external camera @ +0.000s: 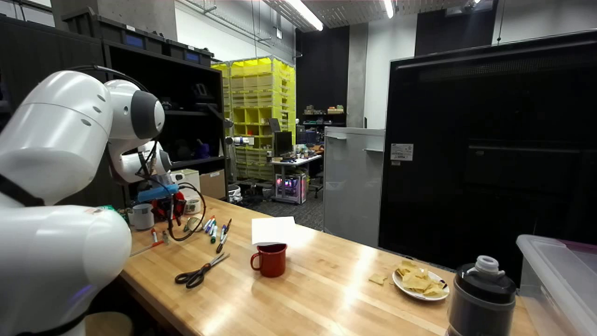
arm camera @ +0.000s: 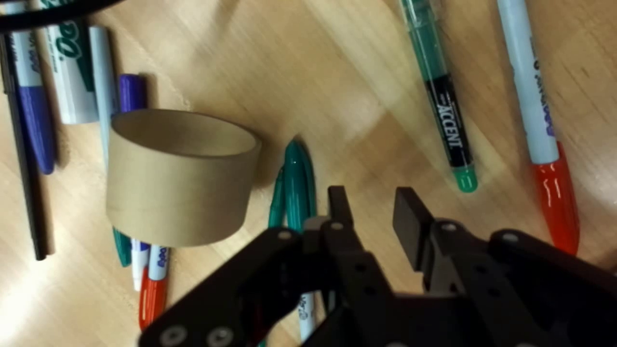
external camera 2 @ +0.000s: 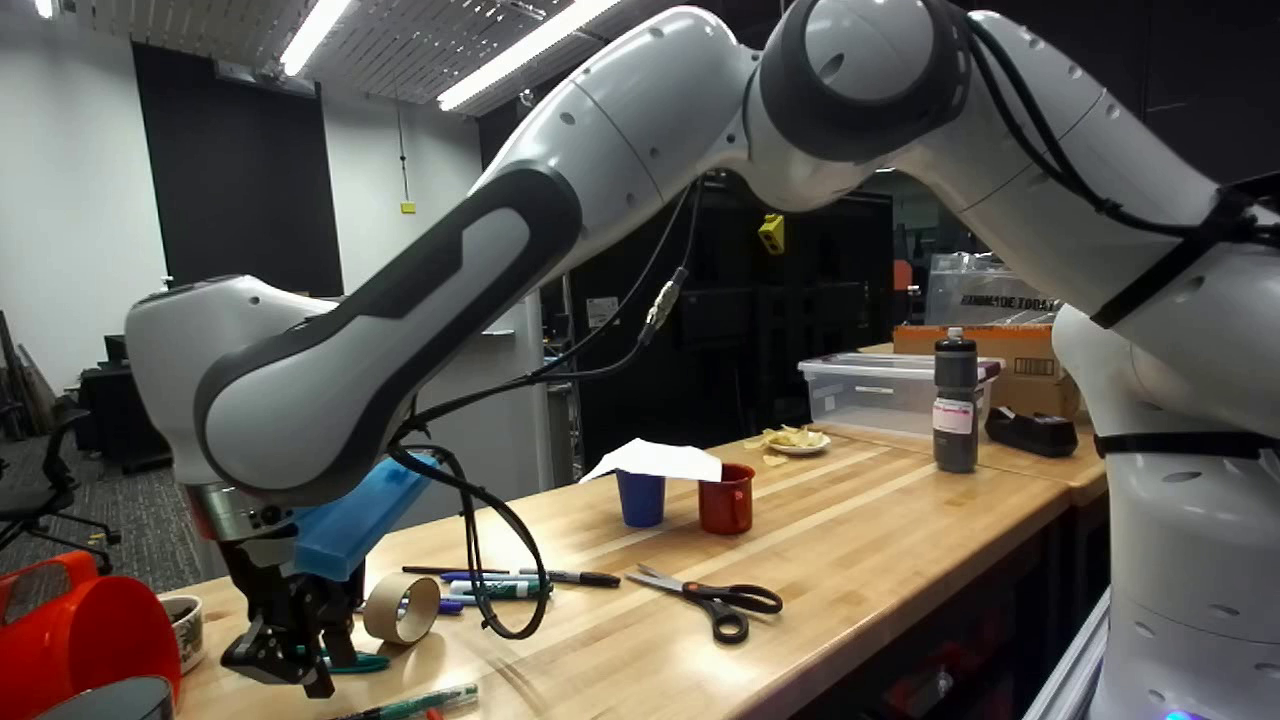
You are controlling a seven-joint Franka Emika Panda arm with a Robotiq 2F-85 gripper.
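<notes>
My gripper is part open above the wooden table, with bare wood showing between its fingertips in the wrist view. Just left of it, green-capped markers (arm camera: 296, 182) lie partly hidden under the left finger. A cardboard tape ring (arm camera: 179, 191) stands further left, beside a cluster of pens and markers (arm camera: 38, 124). To the right lie a green Accent highlighter (arm camera: 445, 110) and a red-capped marker (arm camera: 535, 110). In exterior view 2 the gripper (external camera 2: 306, 666) hangs low at the near left, close to the tape ring (external camera 2: 402, 608).
Scissors (external camera 2: 714, 596), a red mug (external camera 2: 726, 499) and a blue cup (external camera 2: 642, 498) topped by white paper (external camera 2: 660, 460) stand along the table. A red pitcher (external camera 2: 102, 636) is close beside the gripper. Chips on a plate (external camera: 420, 283) and a bottle (external camera: 482, 299) sit at the far end.
</notes>
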